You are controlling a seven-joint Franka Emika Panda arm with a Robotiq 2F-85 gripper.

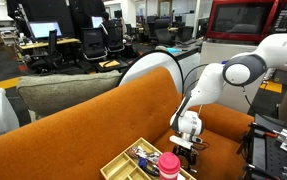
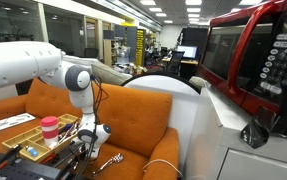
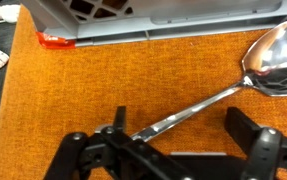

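Observation:
A shiny metal spoon [image 3: 275,62] lies on the orange cushion in the wrist view, its bowl at the upper right and its handle running diagonally down to the left. Above the handle is my gripper, open, with one dark fingertip [image 3: 105,148] left of the handle and the other to its right. The handle passes through the gap, and its lower end is partly hidden near the left finger. In exterior view 1 the gripper [image 1: 187,154] is low over the seat, where the spoon is hard to make out.
A wooden compartment tray [image 1: 113,166] with small items sits left of the gripper. Close by stands a red-lidded white container [image 1: 169,164]. The grey tray edge [image 3: 173,28] crosses the top of the wrist view. Behind rises the orange sofa back [image 1: 63,125].

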